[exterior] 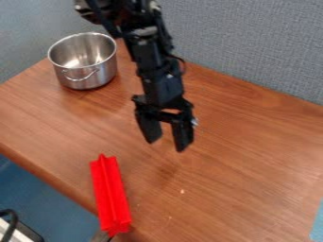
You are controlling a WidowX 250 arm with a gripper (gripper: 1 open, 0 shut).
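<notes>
My black gripper [165, 135] hangs over the middle of the wooden table, its two fingers apart and pointing down, with nothing visible between them. A red, ridged elongated object [110, 194] lies at the front left of the table, below and left of the gripper. A steel pot [83, 61] sits at the back left, left of the arm.
The wooden table [240, 161] is bare on the right and around the middle. Its left edge drops to a blue floor. A grey textured wall stands behind. Some hardware with a cable sits at the lower left corner.
</notes>
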